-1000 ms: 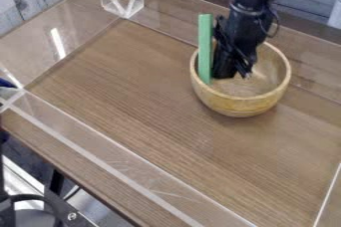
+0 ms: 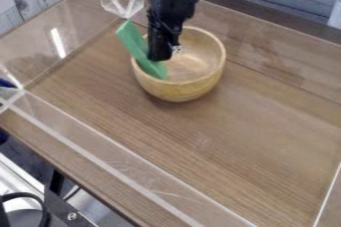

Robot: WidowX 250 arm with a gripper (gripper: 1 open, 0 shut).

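Note:
A light wooden bowl sits on the wooden table toward the upper middle, with a green strip-like object leaning in it at its left side. My black gripper reaches down from the top into the bowl's left part, beside the green object. Its fingertips are dark and small; whether anything is between them is hard to see.
The wooden table is clear to the right and front. A clear angular holder stands at the back left. Clear plastic edging runs along the left, and a black cable lies at the lower left.
The bowl, the green object and my gripper have moved left across the table. The green object leans further over to the left than a second ago.

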